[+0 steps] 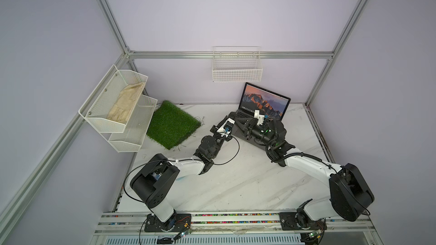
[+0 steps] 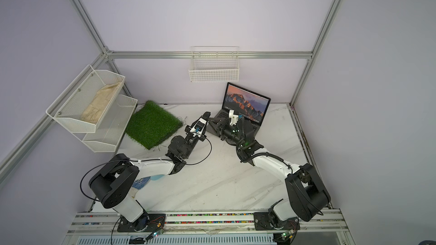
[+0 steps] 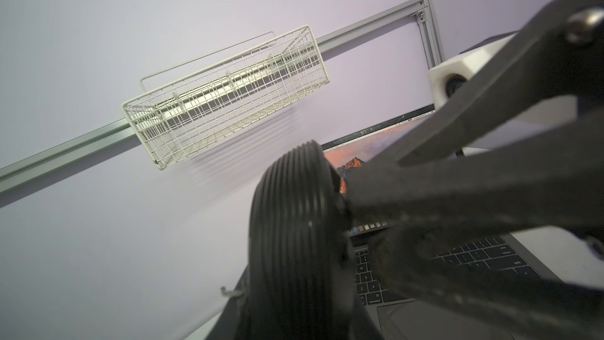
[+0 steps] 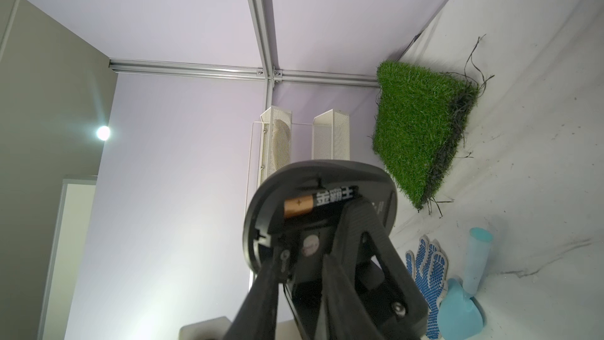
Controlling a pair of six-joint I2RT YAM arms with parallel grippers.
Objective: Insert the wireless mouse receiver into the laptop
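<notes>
A black mouse [image 4: 264,207] is held up with its underside facing the right wrist camera; a battery [image 4: 317,201] shows in its open recess. My left gripper [image 1: 230,118] is shut on it, and its ridged side hides the left fingertips in the left wrist view. My right gripper is at the mouse's underside, part open, its blurred fingers [image 4: 263,302] apart. I cannot make out the receiver in the dark recess or between those fingers. Behind the arms, the laptop [image 1: 264,101] stands open with its screen lit, its keyboard partly covered by the arms.
A grass mat [image 1: 172,124] lies left of the arms. A blue-dotted glove [image 4: 431,277] and a light blue scoop [image 4: 460,311] lie at the table's left side. Wire baskets hang on the back wall [image 1: 237,67] and left wall. The front middle of the table is clear.
</notes>
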